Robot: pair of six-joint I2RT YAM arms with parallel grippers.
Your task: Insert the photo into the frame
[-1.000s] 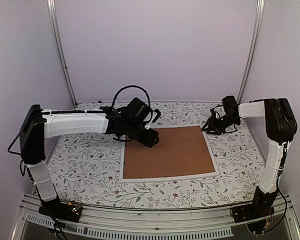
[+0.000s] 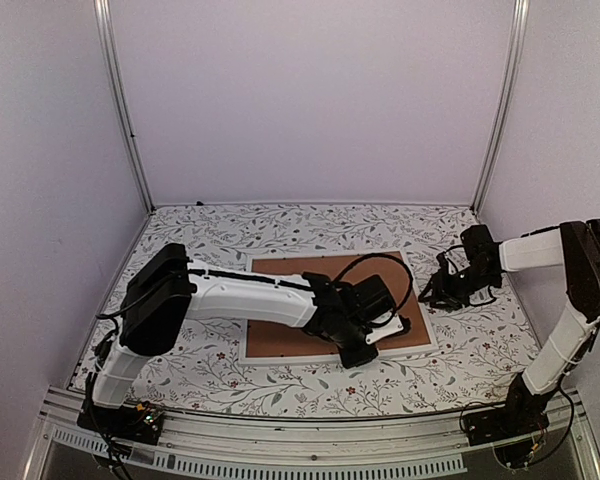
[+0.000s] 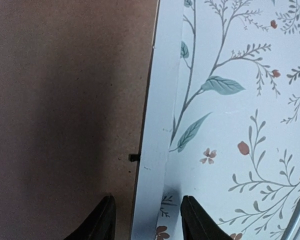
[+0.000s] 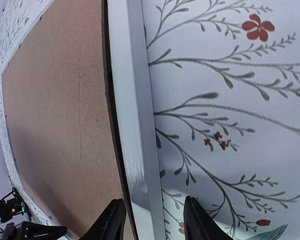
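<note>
A white-edged frame [image 2: 280, 360] with a brown board [image 2: 330, 263] lies on the floral surface. My left gripper [image 2: 358, 355] is low over the frame's near edge; in the left wrist view its fingers [image 3: 100, 220] are apart, either side of the white edge strip [image 3: 152, 170], with a small dark tab at its inner side. My right gripper [image 2: 435, 298] is at the frame's right side; in the right wrist view its open fingers [image 4: 112, 222] straddle that side's strip [image 4: 132, 125]. I cannot make out a separate photo.
Pale walls stand at the back, left [image 2: 50, 250] and right. The floral surface [image 2: 200, 385] is clear around the frame. The left arm spans much of the frame in the top view.
My left gripper has moved right and toward the near edge, down over the frame. My right gripper has moved toward the near side along the frame's right edge.
</note>
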